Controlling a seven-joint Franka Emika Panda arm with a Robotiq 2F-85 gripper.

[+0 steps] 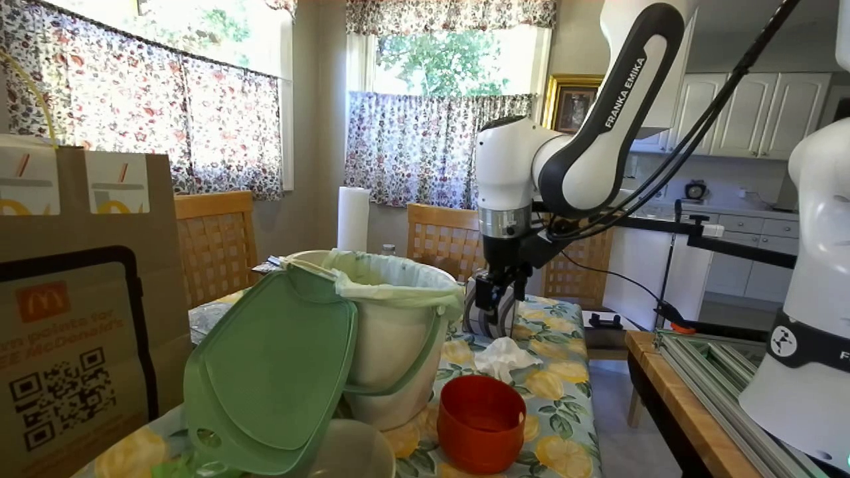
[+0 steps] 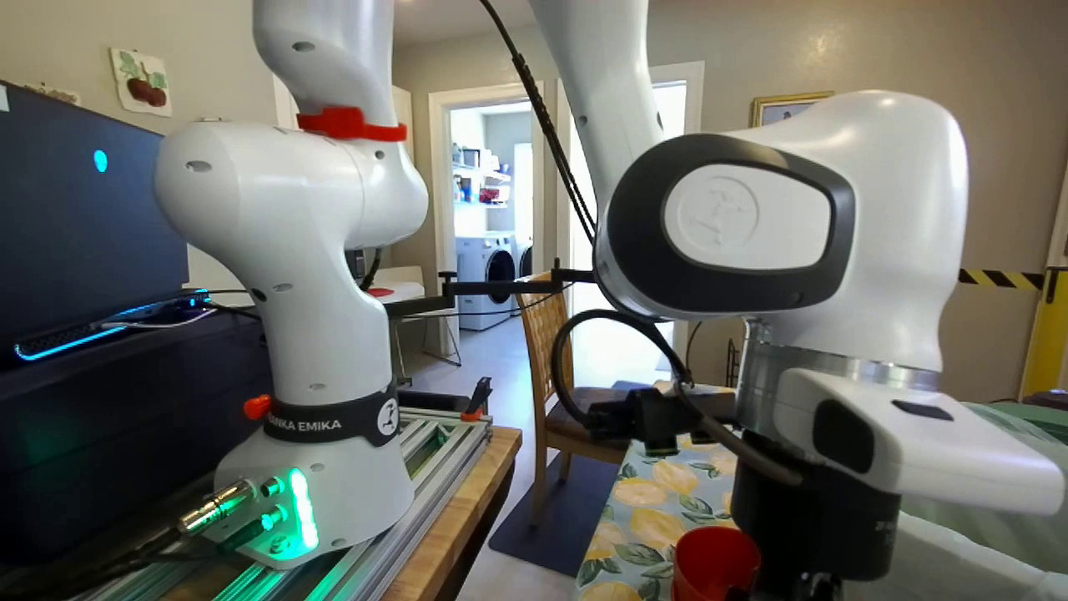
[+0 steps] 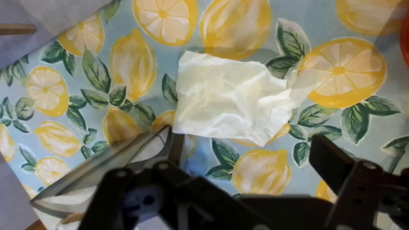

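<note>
My gripper (image 1: pixel 502 299) hangs over the table in front of the striped tissue box (image 1: pixel 475 322), with open air below it. In the wrist view its two dark fingers stand wide apart, the right finger (image 3: pixel 330 163) clear of the left, and nothing lies between them; the gripper is open. A crumpled white tissue (image 3: pixel 234 97) lies on the lemon-print tablecloth, ahead of the fingertips and untouched. The same tissue (image 1: pixel 506 358) shows in exterior view 1, below the gripper and slightly nearer that camera. Exterior view 2 hides the fingertips at its lower edge.
A white bucket (image 1: pixel 390 342) with a liner and a green lid (image 1: pixel 275 362) leaning on it stands left of the gripper. The red bowl (image 1: pixel 480 430) sits nearer the camera than the tissue. A McDonald's bag (image 1: pixel 80 318) occupies the left. Tablecloth (image 1: pixel 562 382) lies bare at right.
</note>
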